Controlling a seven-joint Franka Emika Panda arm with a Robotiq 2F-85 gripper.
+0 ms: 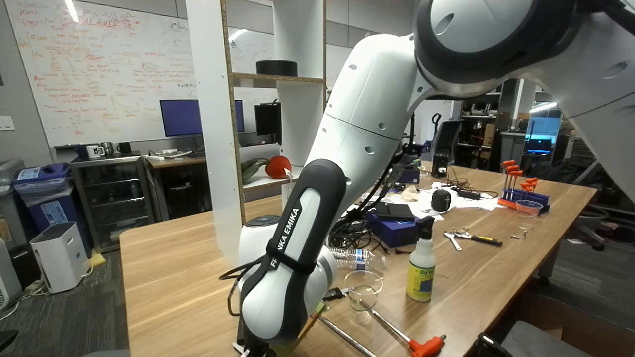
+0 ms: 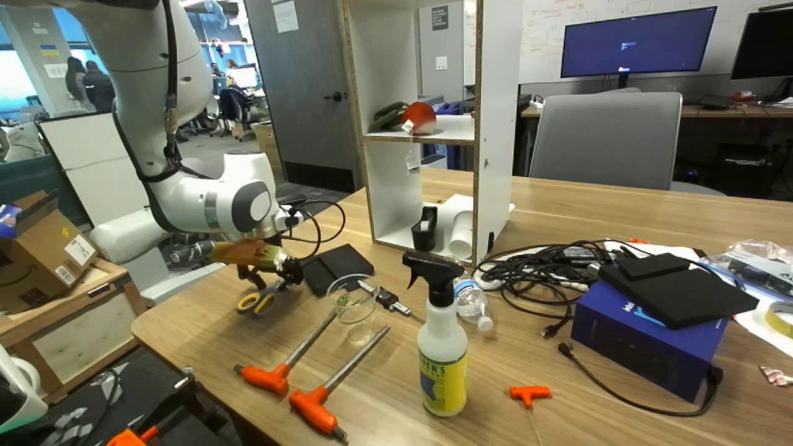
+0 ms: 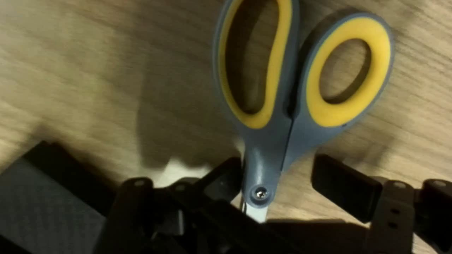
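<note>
Scissors [image 3: 267, 139] with grey and yellow handles lie on the wooden table, their handle loops toward the top of the wrist view. My gripper is part open around the scissors' pivot area. The left finger [image 3: 224, 177] is right beside the scissors, perhaps touching; a clear gap of table separates them from the right finger [image 3: 345, 188]. Most of the blades are hidden under the gripper. In the second exterior view, the scissors [image 2: 258, 300] show directly below my gripper near the table's left edge.
A black flat case [image 2: 338, 269] lies close beside the gripper. A clear cup [image 2: 354, 305], orange-handled hex keys [image 2: 319, 409] and a spray bottle [image 2: 442, 357] stand or lie to the right. The white shelf [image 2: 499, 148] rises behind.
</note>
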